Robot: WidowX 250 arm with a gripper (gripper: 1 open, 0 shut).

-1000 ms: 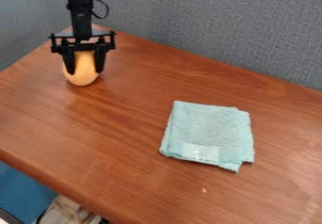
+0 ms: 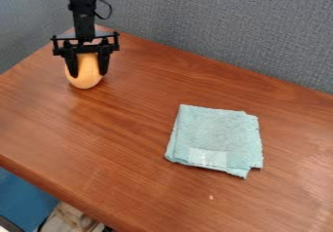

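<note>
My black gripper (image 2: 88, 62) is at the upper left of the wooden table, its two fingers down on either side of an orange-tan rounded object (image 2: 85, 80). The fingers touch or nearly touch its sides; whether they are closed on it is hard to tell. A folded pale teal cloth (image 2: 215, 136) lies flat at the right of the table, well apart from the gripper.
The wooden tabletop (image 2: 130, 158) is clear between the object and the cloth and toward the front. A grey padded wall (image 2: 235, 31) runs along the back. Past the left front edge are a blue surface (image 2: 19, 197) and some clutter.
</note>
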